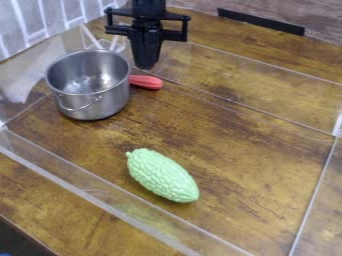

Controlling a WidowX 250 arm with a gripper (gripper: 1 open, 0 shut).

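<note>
My black gripper (146,60) hangs at the top centre, just above and behind a red sausage-like object (146,82); its fingers look close together, with nothing visible between them. A steel pot (88,95) with a wire handle stands at the left, beside the red object and partly in front of it. A pale green bitter melon (163,175) lies on the wooden surface toward the front.
Clear panels border the wooden work surface (254,150) on the left and right. The middle and right of the surface are clear.
</note>
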